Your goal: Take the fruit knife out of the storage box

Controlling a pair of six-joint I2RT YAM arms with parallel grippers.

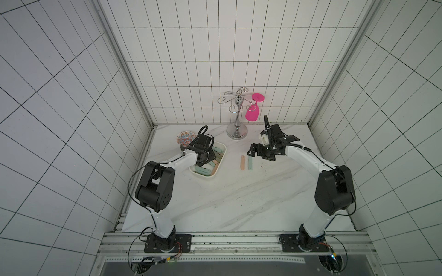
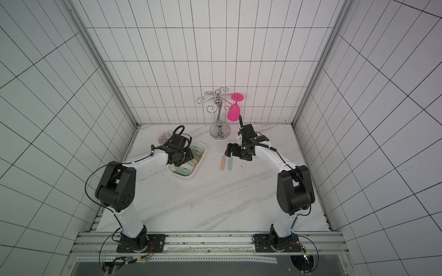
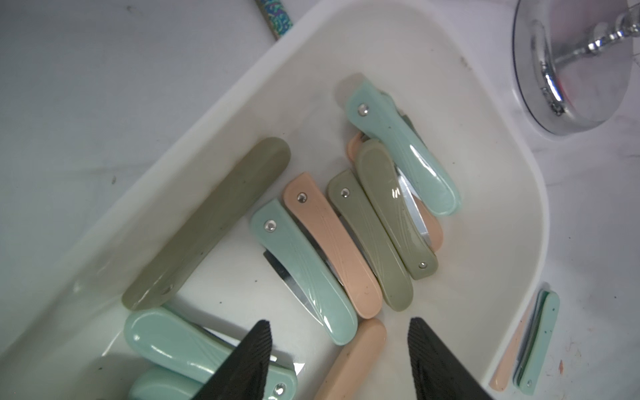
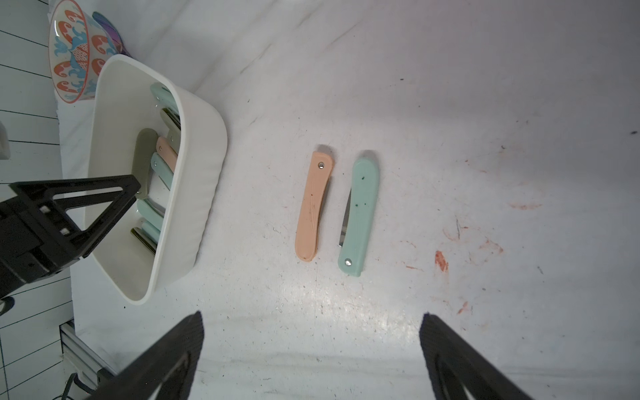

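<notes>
A white storage box (image 3: 506,166) holds several folding fruit knives in mint (image 3: 303,270), pink (image 3: 336,246) and olive (image 3: 206,216). My left gripper hangs over it, fingertips apart, above a pink knife at the lower middle; I see nothing held. A pink knife (image 4: 313,206) and a mint knife (image 4: 360,206) lie on the table right of the box. My right gripper stands open above the table near them, nothing between its fingers.
A chrome stand (image 1: 237,131) with a pink glass (image 1: 252,110) is at the back. A patterned bowl (image 4: 76,53) is beside the box. The front of the table (image 1: 230,202) is clear.
</notes>
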